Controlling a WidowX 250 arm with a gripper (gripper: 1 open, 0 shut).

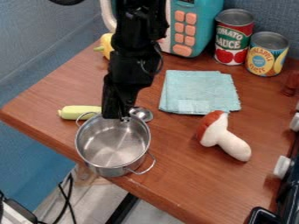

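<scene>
My black gripper (117,112) points down over the back rim of a steel pot (114,153) at the table's front-left. Its fingertips are dark and small, so whether they are open or shut, or hold anything, I cannot tell. A yellow-green corn-like toy (77,113) lies left of the pot, and a small metal lid or object (142,114) is just behind it. A red-and-white toy (230,142) lies to the right.
A light blue cloth (200,91) lies mid-table. Behind are a tomato sauce can (232,37), a second can (267,54) and a teal toy appliance (186,26). Black-and-white fittings line the right edge. The left of the table holds the pot, the corn-like toy and, at the back, a yellow toy.
</scene>
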